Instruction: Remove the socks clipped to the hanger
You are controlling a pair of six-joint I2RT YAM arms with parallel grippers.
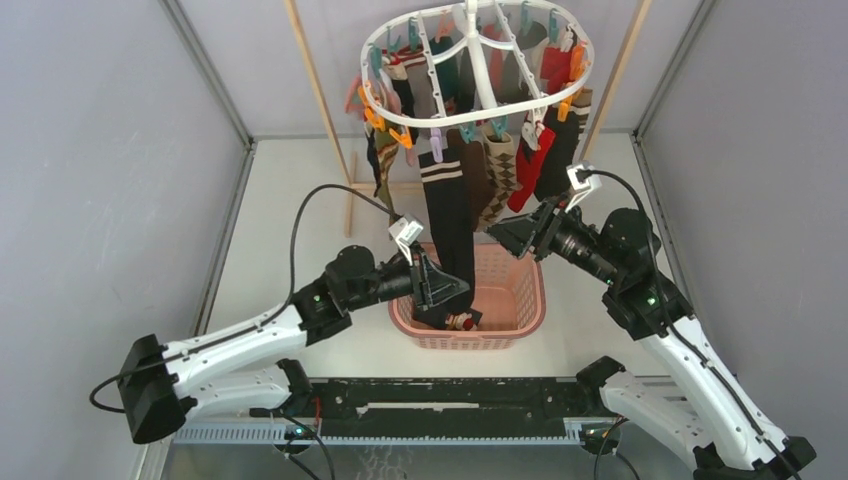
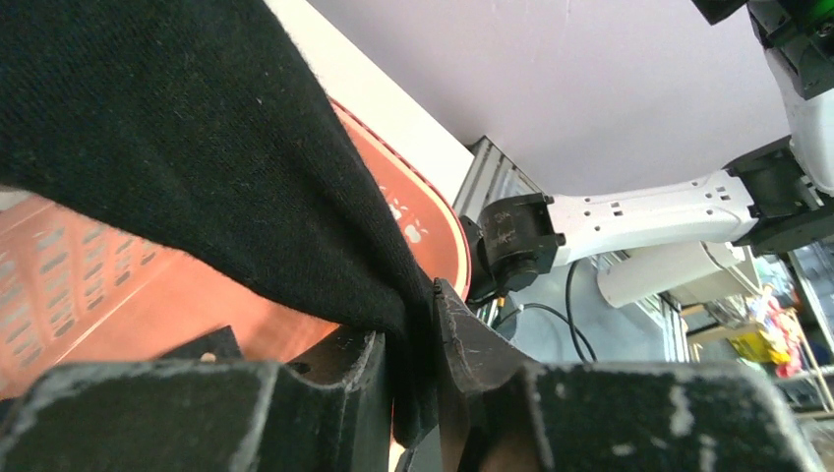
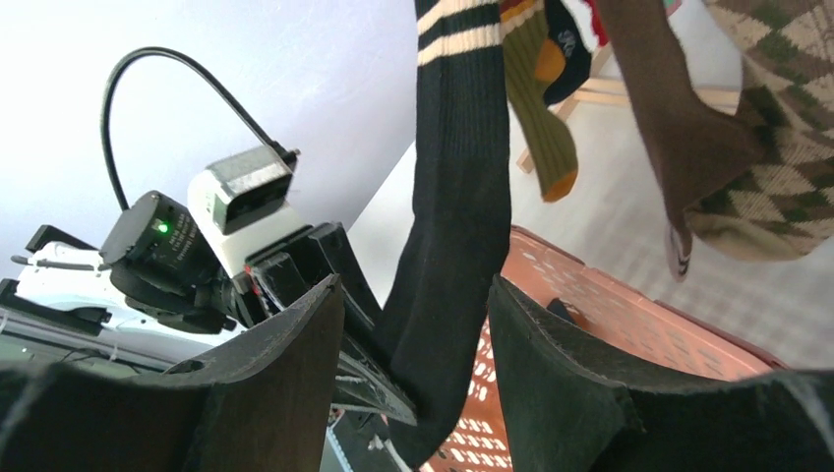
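Observation:
A long black sock (image 1: 445,205) with pale stripes near its top hangs from a lilac clip (image 1: 436,145) on the white oval hanger (image 1: 435,121). My left gripper (image 1: 461,287) is shut on its lower part; in the left wrist view the black cloth (image 2: 246,167) runs down between the fingertips. My right gripper (image 1: 494,240) stands right of the sock, its fingers (image 3: 339,305) apart. Through that gap the black sock shows farther off in the right wrist view, and nothing appears gripped there.
Beneath the sock stands a pink basket (image 1: 536,310) with some socks (image 1: 462,320) inside. Close by hang a brown sock (image 1: 474,180), a diamond-patterned sock (image 1: 498,170) and a red sock (image 1: 531,165). Wooden poles (image 1: 320,95) flank the hanger.

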